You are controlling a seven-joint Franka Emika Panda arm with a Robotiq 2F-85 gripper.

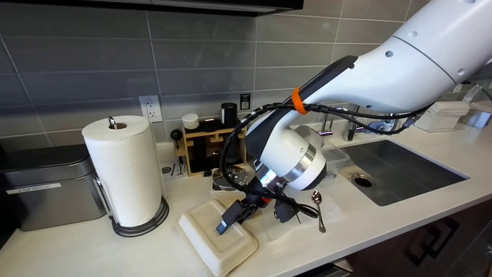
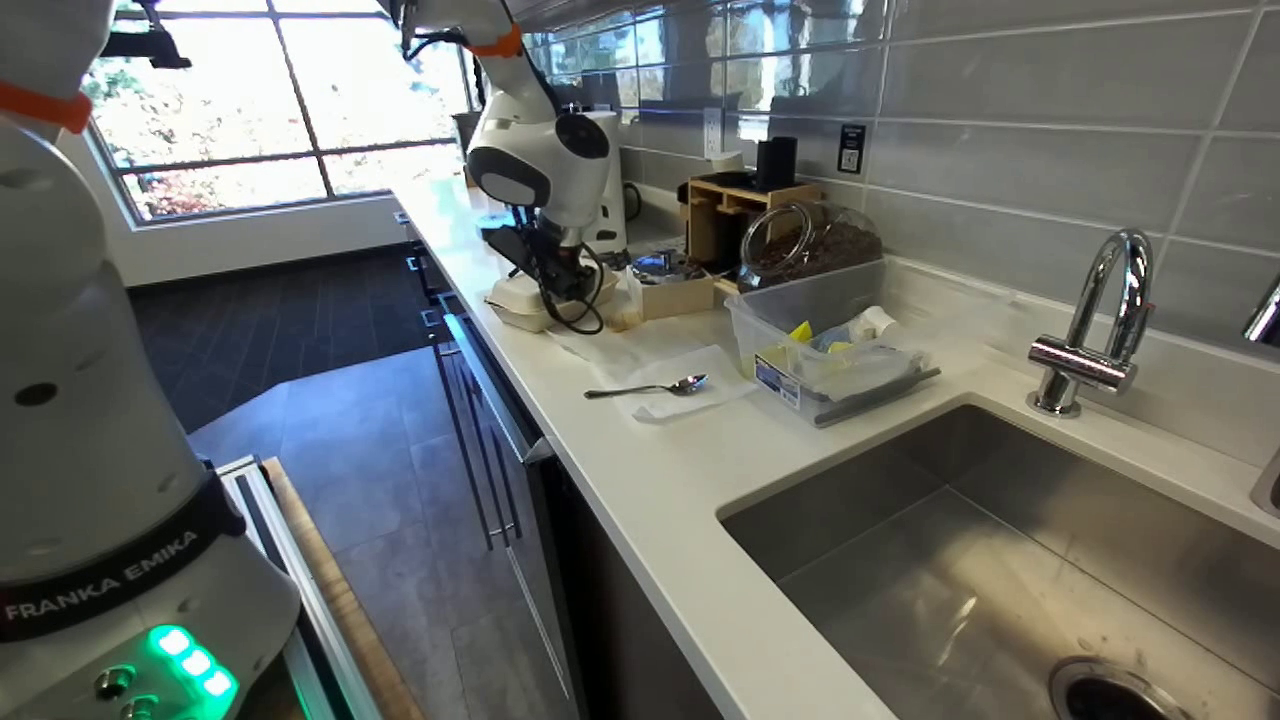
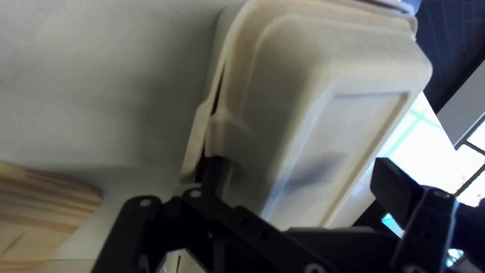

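A beige clamshell container point(image 1: 212, 231) lies closed on the counter, in front of the paper towels. My gripper point(image 1: 233, 222) reaches over it from the right, its fingers wide apart. In the wrist view, one dark finger point(image 3: 216, 175) is down at the container's front-flap edge, seemingly against or inside the gap there. The other finger point(image 3: 394, 182) stands above the top of the lid, and the gripper is not closed on the container. From the second exterior view, the container point(image 2: 519, 302) is partly covered by the gripper.
A paper towel roll point(image 1: 124, 171) stands to the left, and a wooden organizer point(image 1: 214, 152) sits behind. On the right are a spoon point(image 1: 318, 210), a clear plastic bin point(image 2: 828, 348) and the sink point(image 1: 401, 171). Some bare counter lies left of the container.
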